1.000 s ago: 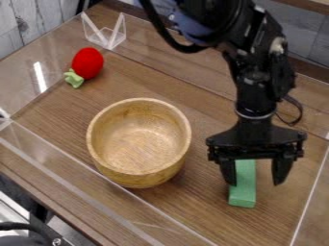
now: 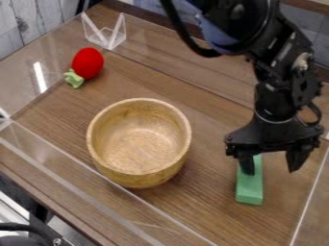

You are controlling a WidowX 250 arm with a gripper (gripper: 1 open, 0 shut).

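My black gripper (image 2: 270,150) stands open over a green block (image 2: 251,192) lying on the wooden table at the lower right. The fingers hang around and just above the block's upper end; whether they touch it I cannot tell. The block's lower part is uncovered.
An empty tan bowl (image 2: 139,135) sits left of the gripper. A red object with a green part (image 2: 87,62) lies at the upper left, near a clear plastic item (image 2: 103,31). The back of the wooden table (image 2: 180,72) is mostly clear.
The gripper has risen slightly and shifted a little to the right, uncovering more of the green block, which stays about where it was.
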